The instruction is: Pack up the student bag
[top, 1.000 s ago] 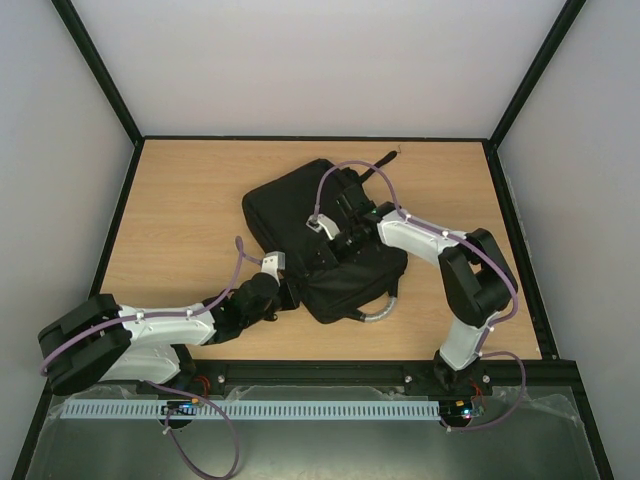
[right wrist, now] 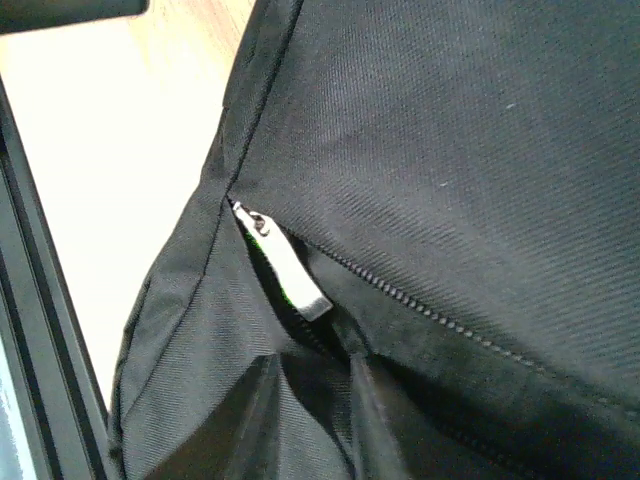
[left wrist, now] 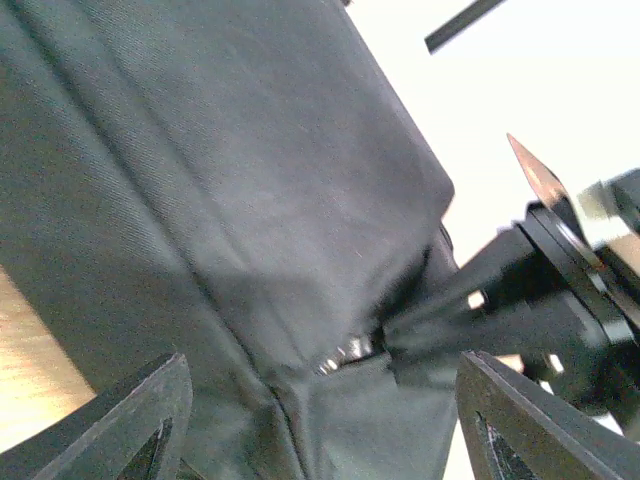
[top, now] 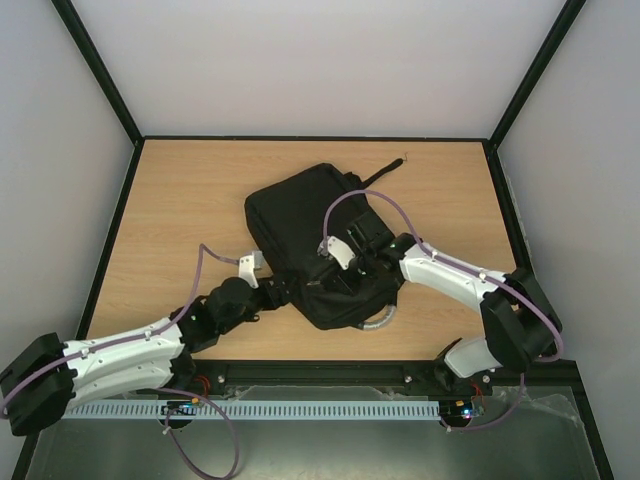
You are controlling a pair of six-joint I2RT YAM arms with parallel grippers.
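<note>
The black bag (top: 295, 215) lies tilted on the wooden table. Its zipper runs diagonally through the right wrist view, with a metal pull (right wrist: 280, 260) near the bag's folded edge. My left gripper is open at the bag's lower left, nothing held between its fingers. My right gripper (top: 338, 280) is over the bag's front part; its fingertips are blurred below the zipper pull in the right wrist view, and how far apart they stand is unclear. In the left wrist view, the right gripper's dark body (left wrist: 510, 320) is close by at the right.
The wooden table (top: 180, 200) is clear left of the bag and at the right. A strap (top: 385, 170) sticks out at the back right, a grey handle (top: 380, 321) at the front. Walls and dark frame rails border the table.
Both arms have moved toward the front of the table, the left also leftward and the right somewhat rightward. The bag has shifted slightly toward the front.
</note>
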